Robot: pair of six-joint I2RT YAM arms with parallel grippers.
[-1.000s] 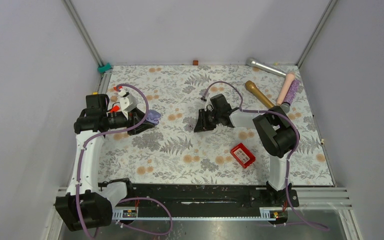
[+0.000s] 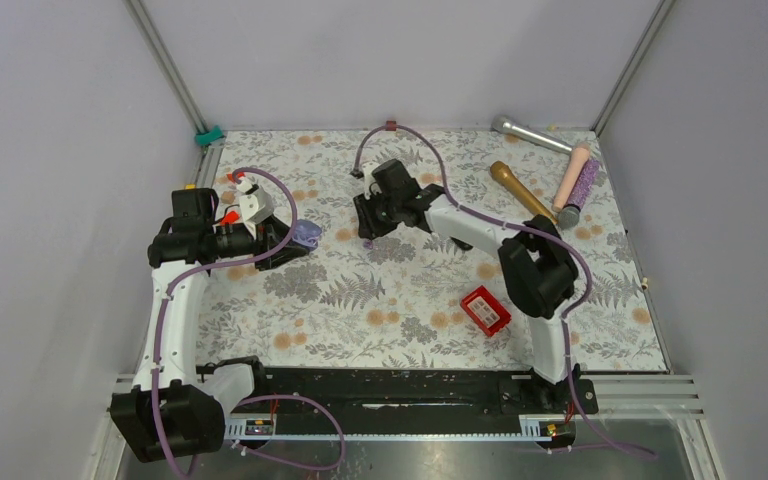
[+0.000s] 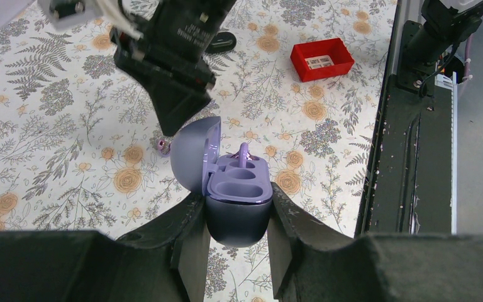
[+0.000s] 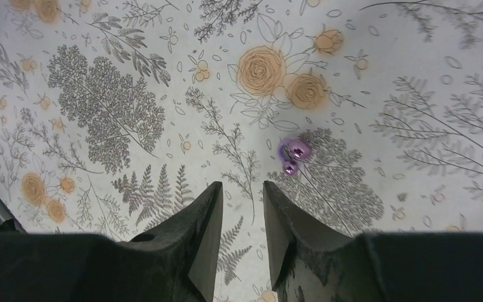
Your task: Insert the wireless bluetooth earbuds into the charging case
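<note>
My left gripper [image 2: 282, 250] is shut on the lavender charging case [image 3: 236, 189], whose lid stands up and whose slots face upward in the left wrist view. A small purple earbud [image 4: 295, 151] lies on the floral surface near the middle, just beyond the fingertips of my right gripper in the right wrist view. The right gripper's fingers are a little apart, with nothing between them. A slim lavender piece stands up in the case; I cannot tell what it is.
A red tray [image 2: 485, 310] lies at the front right. Several rods, including a gold one [image 2: 520, 188] and a silver one [image 2: 533, 134], lie at the back right. The front middle is clear.
My right gripper has moved left and toward the back, over the earbud. The left arm and the case have not visibly moved.
</note>
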